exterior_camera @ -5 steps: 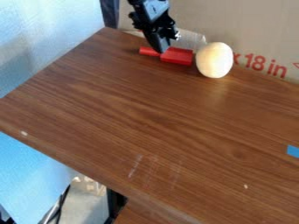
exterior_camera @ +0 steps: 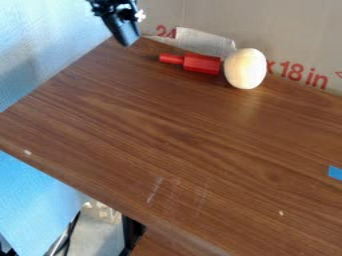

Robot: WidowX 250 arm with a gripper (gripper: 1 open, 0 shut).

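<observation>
A red rolling-pin-like object (exterior_camera: 201,64) with a narrow handle lies at the back of the wooden table (exterior_camera: 160,140). Just to its right is a white egg-shaped object (exterior_camera: 246,68). My gripper (exterior_camera: 126,36) hangs at the top left, above and left of the red object and apart from it. Only part of it is in view, and whether it is open or shut is unclear.
A cardboard panel (exterior_camera: 305,40) stands behind the table, with a pale wrapped piece (exterior_camera: 202,42) at the back. Blue tape (exterior_camera: 335,172) is at the right. The middle and front of the table are clear.
My gripper has moved left and up, away from the red object. The red and white objects show no visible movement.
</observation>
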